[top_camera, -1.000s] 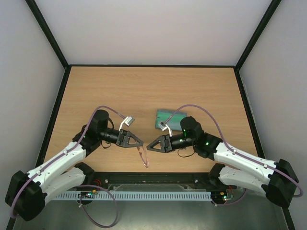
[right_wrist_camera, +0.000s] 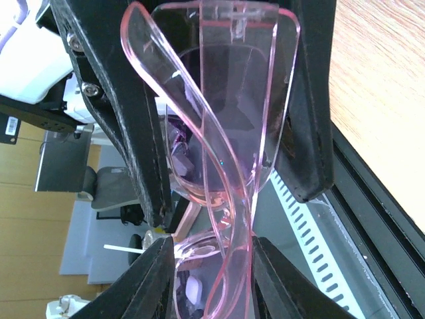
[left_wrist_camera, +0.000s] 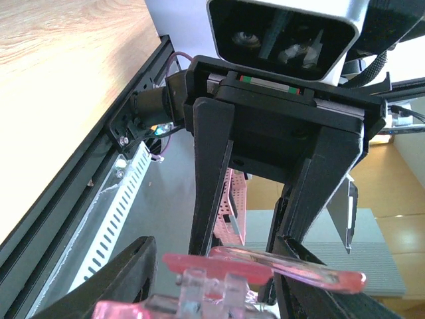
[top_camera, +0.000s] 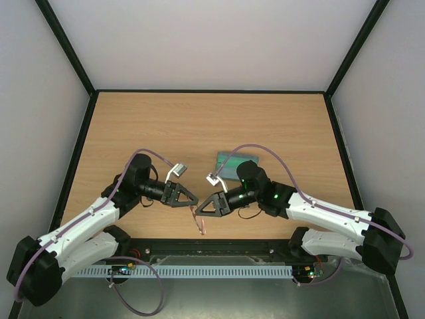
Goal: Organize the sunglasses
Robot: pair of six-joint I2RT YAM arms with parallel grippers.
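Note:
Sunglasses with a clear, pink-edged frame (right_wrist_camera: 229,166) hang between my two grippers, over the table's front. In the left wrist view the pink frame (left_wrist_camera: 222,267) lies between the fingers of my left gripper, nearly filling the gap. My right gripper has its fingers on either side of the frame's lower part, close to its edges. From above, left gripper (top_camera: 194,201) and right gripper (top_camera: 199,211) almost meet, with the sunglasses (top_camera: 198,222) hanging below. How firmly either finger presses on the frame cannot be made out.
A green case (top_camera: 229,165) lies on the table behind the right gripper, partly covered by that arm. The back of the wooden table (top_camera: 199,123) is clear. Its front edge runs just below the grippers.
My right gripper has moved left and slightly toward the front, reaching the sunglasses beside the left gripper. The left arm has stayed nearly still, and the sunglasses hang in about the same place.

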